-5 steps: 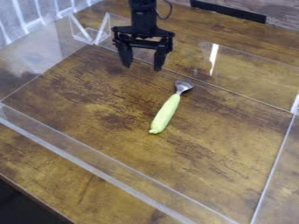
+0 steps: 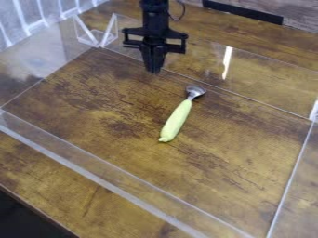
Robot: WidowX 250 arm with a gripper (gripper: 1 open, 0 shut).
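Observation:
The black robot gripper hangs from its arm at the back centre, above the wooden floor of the clear-walled area. Its fingers are together, shut, with nothing visible between them. A pale yellow-green, elongated object, like a corn cob or a handle, lies on the wood right of centre, a small metal end pointing toward the back. The gripper is behind it and slightly to its left, apart from it.
Transparent walls surround the wooden work surface, which is otherwise bare. A white frame stands at the back left.
The gripper's two fingers, apart a second ago, have come together. The object on the floor has not moved.

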